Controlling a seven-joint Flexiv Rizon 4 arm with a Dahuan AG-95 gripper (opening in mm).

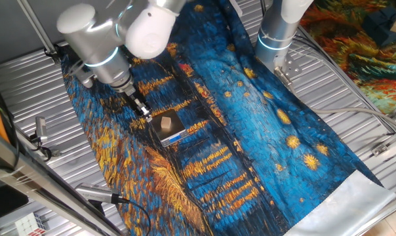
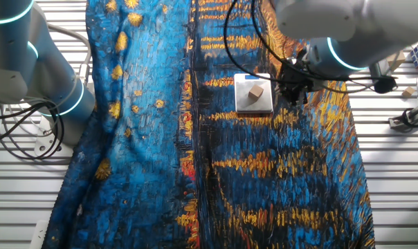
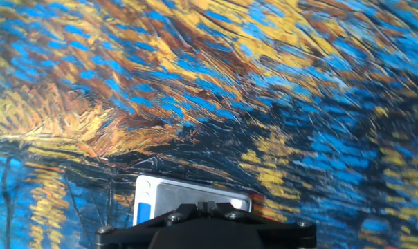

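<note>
A small tan wooden block [image 1: 166,122] rests on a flat digital scale [image 1: 174,139] with a silver-grey plate and a blue display. From the opposite side, the block [image 2: 256,92] sits tilted in outline near the middle of the scale [image 2: 245,105]. My gripper [image 1: 148,118] is just beside the scale's edge, apart from the block. In the wrist view the black gripper appears shut, its fingertips together with nothing visible between them. It covers part of the scale [image 3: 169,195] there, and the block is hidden.
A painted-pattern cloth [image 1: 211,177] covers the table, wrinkled on one side and otherwise clear. My own arm's base [image 1: 277,42] stands at the far side. A camera [image 1: 98,194] and a puzzle cube [image 1: 31,225] lie off the cloth. Cables hang near the gripper.
</note>
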